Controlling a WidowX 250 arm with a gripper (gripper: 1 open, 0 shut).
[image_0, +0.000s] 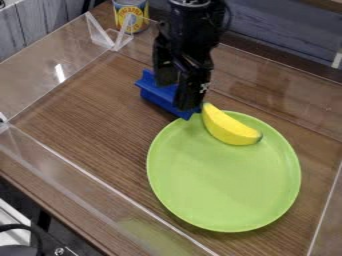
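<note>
My black gripper (179, 75) hangs open over a blue block (156, 93) near the middle of the table, its fingers low around the block, partly hiding it. A yellow banana (229, 128) rests on the upper part of a green plate (221, 190), just right of the block. Whether the fingers touch the block I cannot tell.
A can (130, 15) stands at the back left, with clear plastic beside it. The wooden table (74, 135) is bare to the left and at the right edge. A black cable lies at the bottom left.
</note>
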